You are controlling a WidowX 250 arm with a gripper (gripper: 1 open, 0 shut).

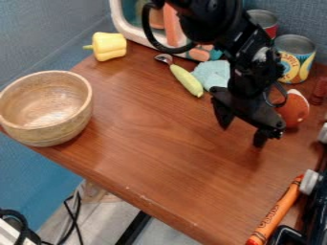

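Observation:
My black gripper (242, 132) is open above the right half of the wooden table (153, 163), fingers pointing down with nothing visible between them. Just behind it to the right sits an orange-red football-like toy (295, 109), partly hidden by the gripper. A pale yellow-green elongated object (188, 81) lies beside a light cyan cloth (209, 73) behind the gripper. A wooden bowl (38, 107) sits at the left edge.
A yellow plug-shaped toy (107, 46), a metal spoon (163, 58) and cans (295, 57) stand or lie at the back. An orange crayon (278, 211) lies near black items at the right edge. The table's middle and front are clear.

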